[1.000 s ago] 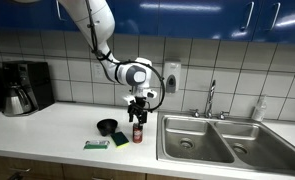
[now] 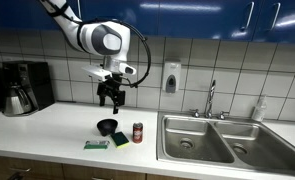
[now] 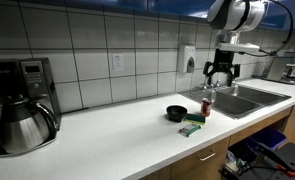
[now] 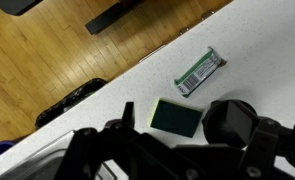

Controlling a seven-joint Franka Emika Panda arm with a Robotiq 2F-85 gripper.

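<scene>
My gripper (image 2: 109, 101) is open and empty, raised above the black bowl (image 2: 107, 127) in exterior view 1. A red can (image 2: 137, 132) stands upright on the counter, right of the bowl and apart from it. In front of them lie a dark green sponge-like block (image 2: 121, 139) and a flat green-and-white packet (image 2: 97, 145). The wrist view looks down on the packet (image 4: 200, 72), the block (image 4: 175, 117) and the bowl (image 4: 223, 122), the bowl partly covered by my gripper's dark parts. I cannot make out the can there.
A double sink (image 2: 200, 148) with a faucet (image 2: 209, 101) lies to the right, nothing inside it. At the far left is a coffee maker (image 3: 26, 103). The counter (image 3: 107, 140) between coffee maker and bowl is bare. Upper cabinets (image 2: 222, 18) hang above.
My gripper was low by the red can a second ago. It has risen and moved left until above the bowl. The can and other counter items stay where they were.
</scene>
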